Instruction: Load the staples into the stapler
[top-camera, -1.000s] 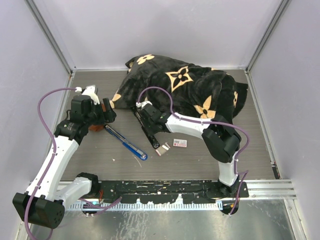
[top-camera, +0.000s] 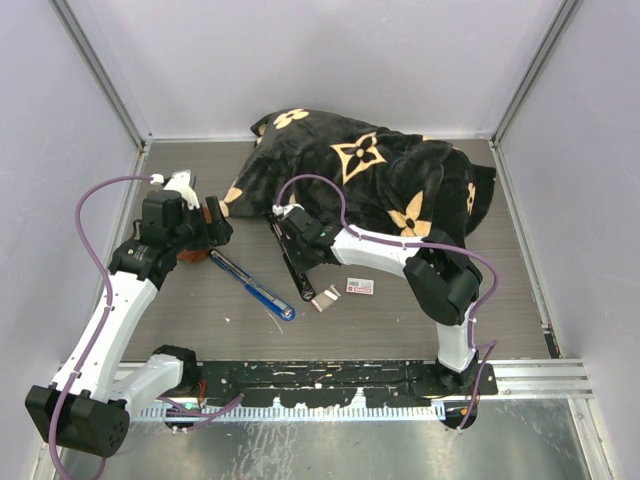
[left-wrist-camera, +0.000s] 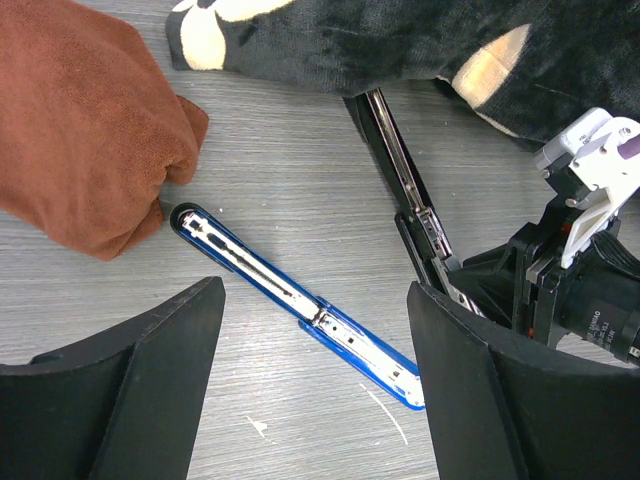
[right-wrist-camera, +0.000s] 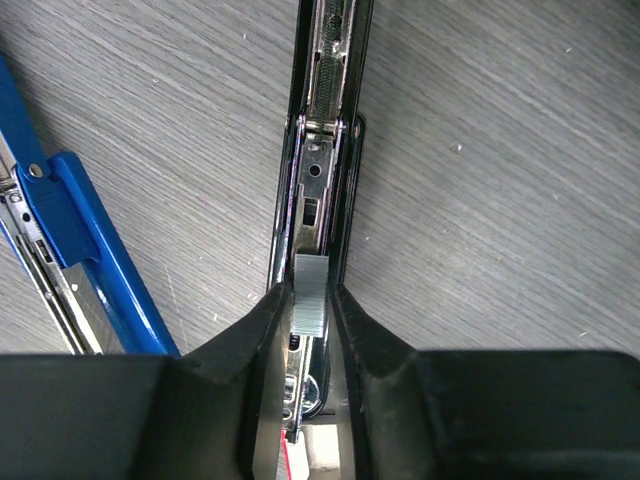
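Note:
The black stapler lies opened out on the table, its metal channel facing up. A short grey staple strip sits over that channel in the right wrist view, lined up with it. My right gripper is low over the stapler, a fingertip on each side of the strip; the fingers are slightly apart, with slim gaps seeming to show beside the strip. A second stapler, blue, lies opened beside it. My left gripper stands open above the table at left, nothing between its fingers.
Near the black stapler's front end are a small pale piece and a white-red box. A dark patterned blanket covers the back and overlaps the stapler's far end. A brown cloth is at left. Front right is clear.
Both arms look nearly still across the top views. The blue stapler, box and blanket keep their places, but the black stapler shifts slightly, its front end going toward the front left; any small finger motion of the right gripper is too fine to see there.

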